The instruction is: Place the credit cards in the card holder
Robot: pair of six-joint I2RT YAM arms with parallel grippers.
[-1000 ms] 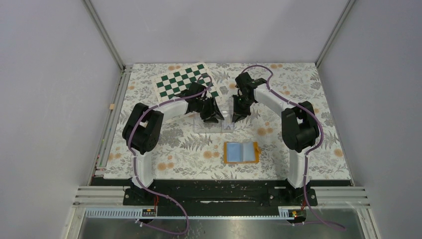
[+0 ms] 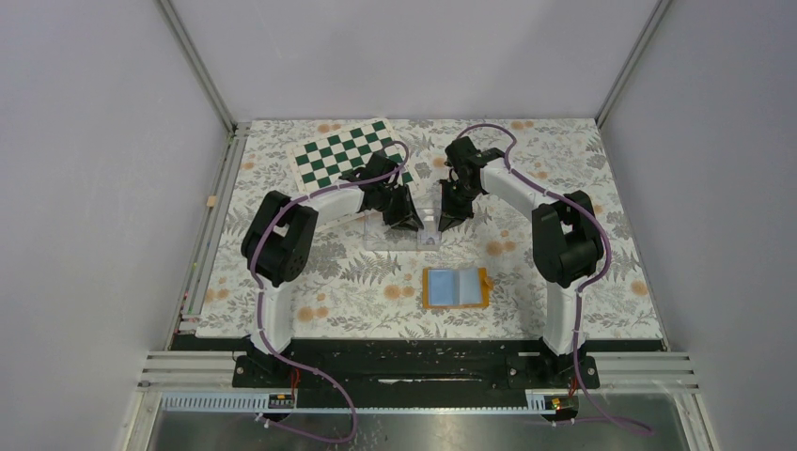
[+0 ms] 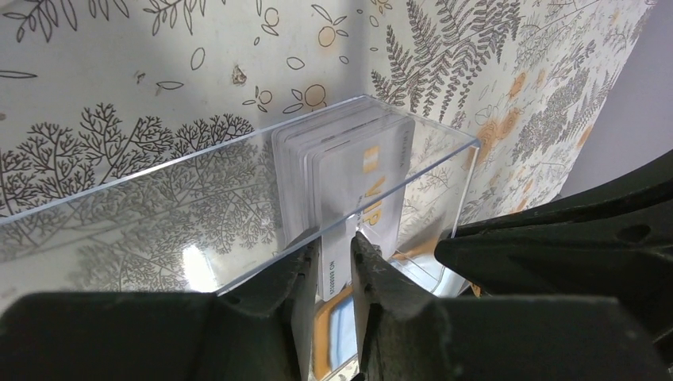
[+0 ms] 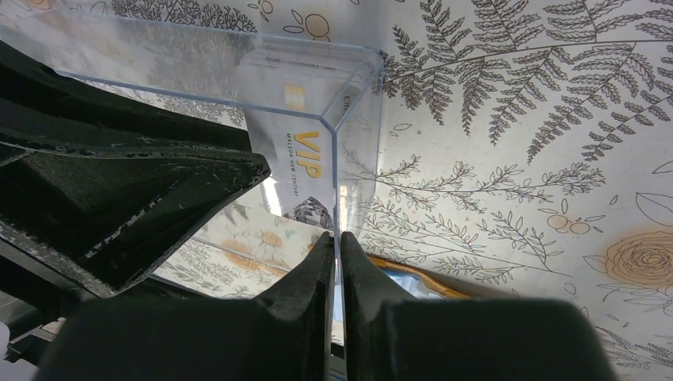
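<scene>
Whitish VIP credit cards point(image 3: 381, 171) lie stacked flat in the right end of a clear box point(image 2: 391, 249). My left gripper reaches to the stack with its fingers point(image 3: 367, 258) part open; the front card shows in the gap, and I cannot tell whether they touch it. On the box's right end wall point(image 4: 335, 182), my right gripper is shut, the thin plastic between its fingertips. The card holder point(image 2: 455, 305), open with pale blue pockets and an orange-brown border, lies on the table nearer the front.
A green-and-white checkered sheet point(image 2: 324, 169) lies behind the left arm. Both grippers are close together at the box. The patterned tabletop point(image 2: 362, 305) is clear to the left of the card holder, and also to its right.
The left arm has shifted slightly to the right, bringing its gripper farther over the cards. The right arm, the box and the card holder look unmoved.
</scene>
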